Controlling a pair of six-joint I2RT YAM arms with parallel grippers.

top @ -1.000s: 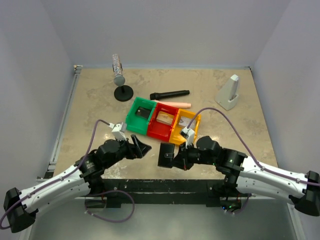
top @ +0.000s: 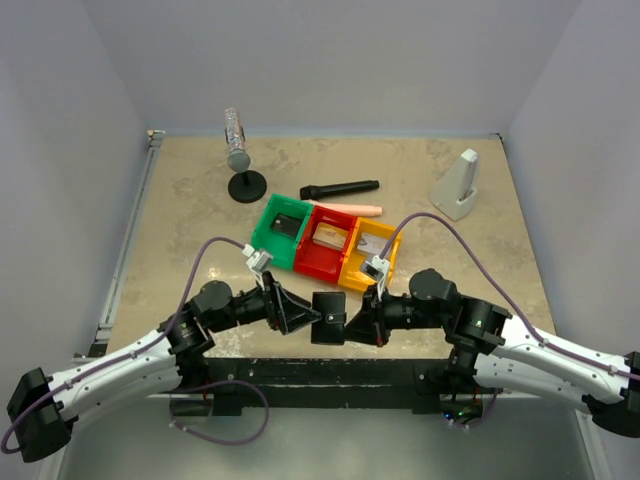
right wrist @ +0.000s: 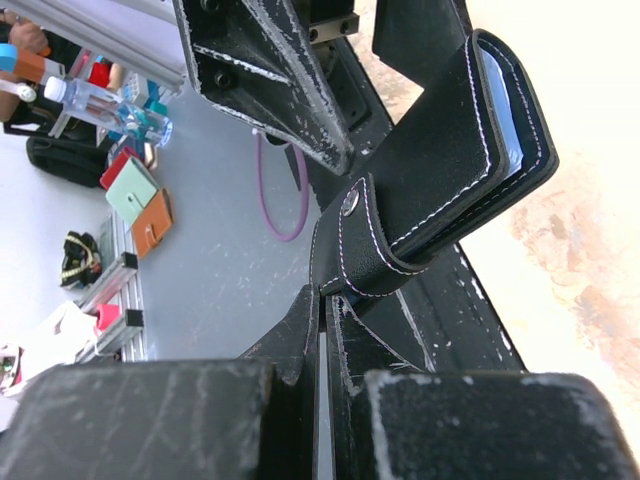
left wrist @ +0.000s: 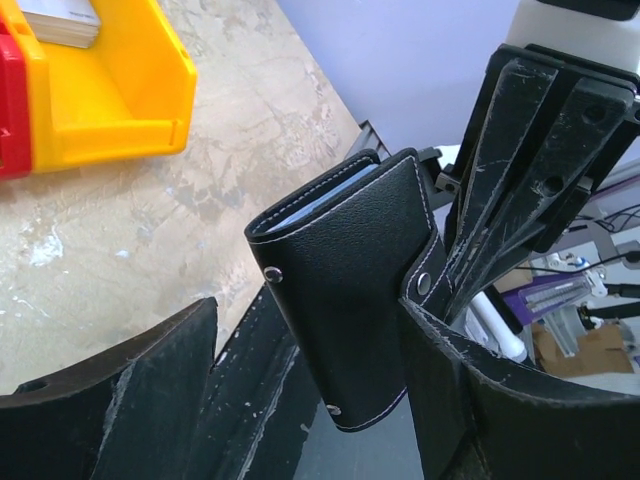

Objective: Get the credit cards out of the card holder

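A black stitched card holder [top: 329, 310] with snap buttons is held up near the table's front edge between my grippers; blue shows inside its top opening. My right gripper is shut on its edge by the flap. My left gripper is part open around the holder [left wrist: 345, 290], its near finger close to the flap, the other apart from it. In the right wrist view the holder [right wrist: 430, 170] stands above the right fingertips, with a left finger beside it.
Behind are green [top: 267, 236], red [top: 315, 260] and yellow [top: 353, 270] bins, a microphone [top: 340, 188], a clear object on a black stand [top: 247, 187] and a white holder [top: 455, 190]. The table's side areas are clear.
My left gripper has moved right and downward to the card holder over the last second. The right gripper and holder have shifted slightly.
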